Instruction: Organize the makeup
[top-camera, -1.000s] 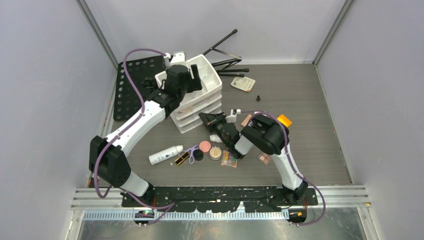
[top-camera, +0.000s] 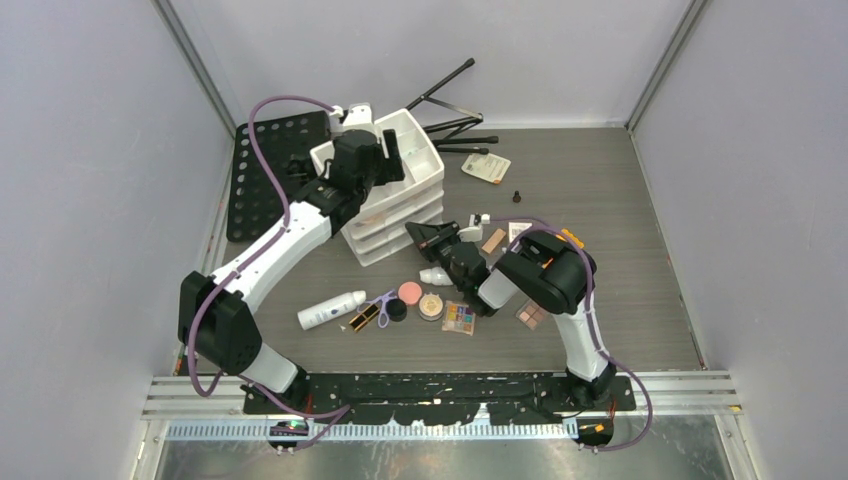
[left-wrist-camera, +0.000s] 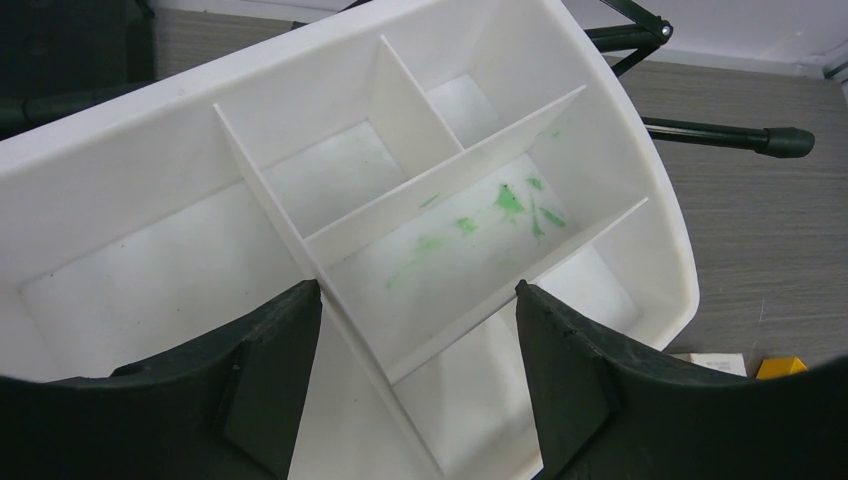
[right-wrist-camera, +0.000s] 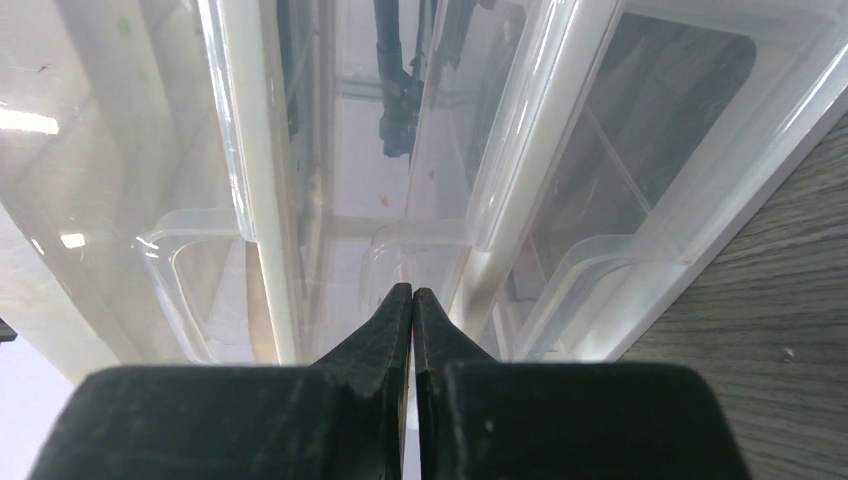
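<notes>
A white organizer (top-camera: 425, 155) with an open, divided top and clear-fronted drawers stands at back centre. My left gripper hangs over that top, part open, over empty compartments. My right gripper is low at the drawer fronts (right-wrist-camera: 500, 200), fingertips together; whether anything is between them is unclear. On the table lie a spray bottle (top-camera: 330, 309), scissors (top-camera: 383, 310), a pink compact (top-camera: 409, 292), a black jar (top-camera: 396, 309), a cream compact (top-camera: 430, 307) and several palettes (top-camera: 458, 318), partly hidden by my right arm.
A black perforated board (top-camera: 255, 200) lies at back left, folded black stands (top-camera: 445, 120) behind the organizer. A card (top-camera: 486, 167) and a small dark item (top-camera: 516, 197) lie at back right, where the table is mostly clear.
My right gripper and arm have shifted slightly to the right. The left arm has not visibly moved.
</notes>
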